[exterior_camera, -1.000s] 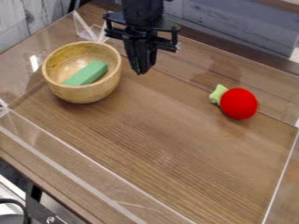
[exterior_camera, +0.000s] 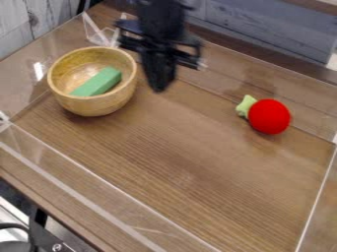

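Observation:
My black gripper hangs over the upper middle of the table, just right of a pale yellow bowl, blurred, with nothing visible between its fingers; it looks shut. In the bowl lies a green oblong object. On the right, a red round object rests on the table, with a light green piece at its left side.
The wooden table is clear in the middle and front. A grey-blue wall or panel borders the back right. Dark cables lie at the lower left.
The gripper shifted a little lower in the picture over the last second, now appearing blurred. The bowl and the red object stay where they were.

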